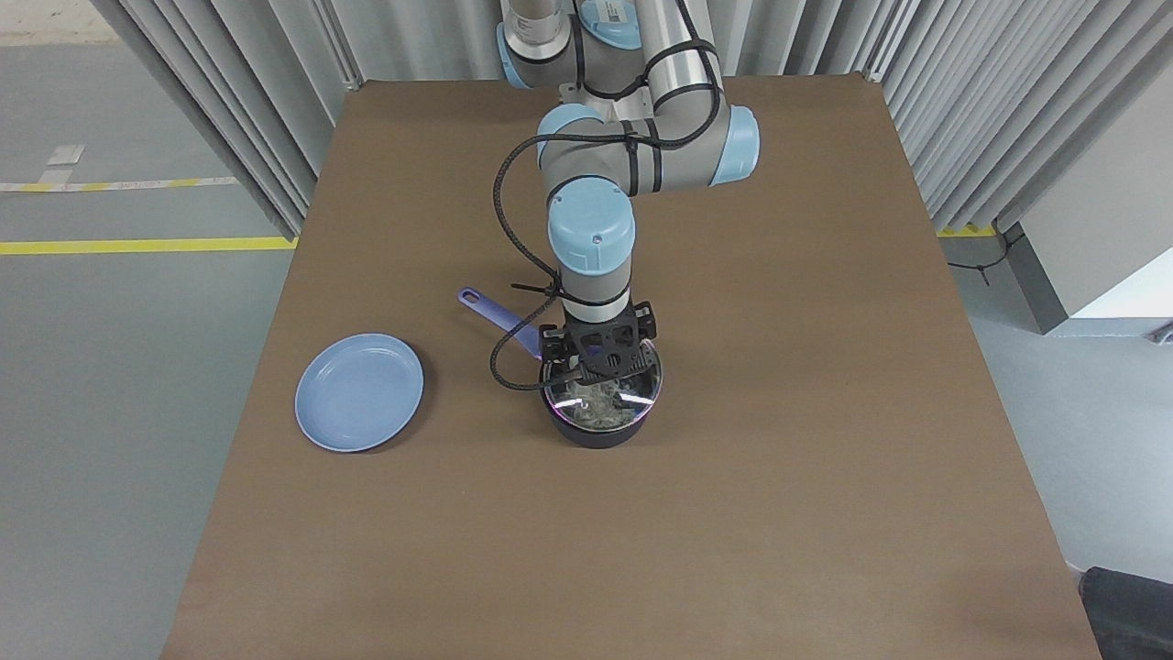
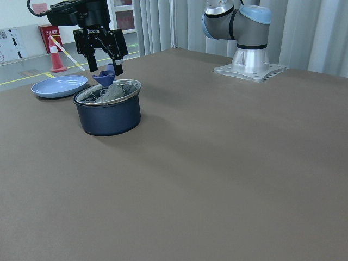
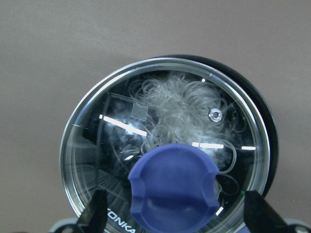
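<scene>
A dark pot (image 2: pixel 109 119) with a glass lid (image 3: pixel 87 145) stands on the table, its blue knob (image 3: pixel 174 189) on top. Stringy translucent contents show through the lid. My gripper (image 2: pixel 106 65) hangs open just above the knob, a fingertip to either side of it in the wrist view, neither visibly touching it. The pot's long blue handle (image 1: pixel 495 313) points toward the back left; the arm partly hides the pot in the front view.
A blue plate (image 1: pixel 358 391) lies left of the pot on the brown table (image 1: pixel 825 462). The table is clear in front and to the right. The robot base (image 2: pixel 250 68) stands at the back.
</scene>
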